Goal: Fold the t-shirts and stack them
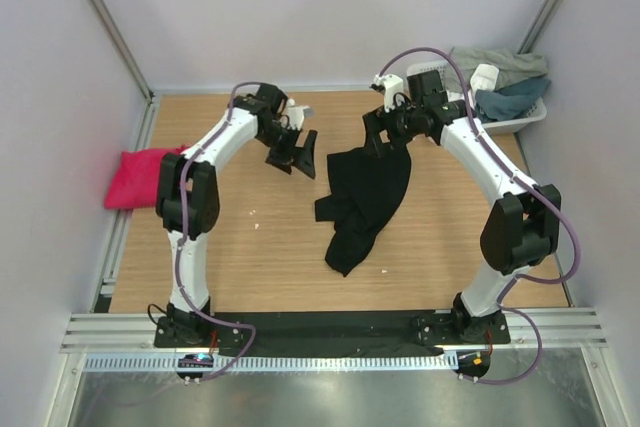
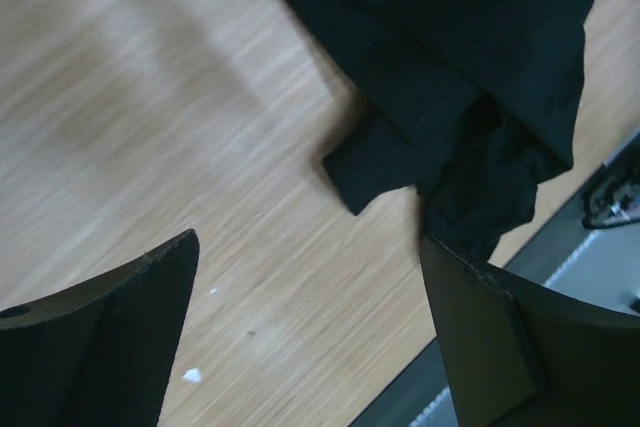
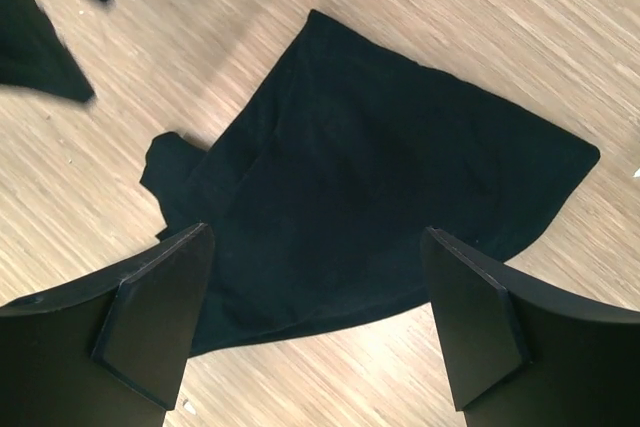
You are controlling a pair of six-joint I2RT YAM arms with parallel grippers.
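Observation:
A black T-shirt (image 1: pixel 365 192) lies crumpled and partly folded over on the middle of the wooden table, seen also in the left wrist view (image 2: pixel 450 67) and the right wrist view (image 3: pixel 370 177). My left gripper (image 1: pixel 292 159) hangs open to the upper left of the shirt, empty, its two fingers wide apart in its wrist view. My right gripper (image 1: pixel 375 134) is open above the shirt's far part, with nothing between its fingers.
A white basket (image 1: pixel 532 117) of grey, teal and white clothes stands at the back right. A folded red cloth (image 1: pixel 135 179) lies at the left edge. The table's left-middle and right-front areas are clear.

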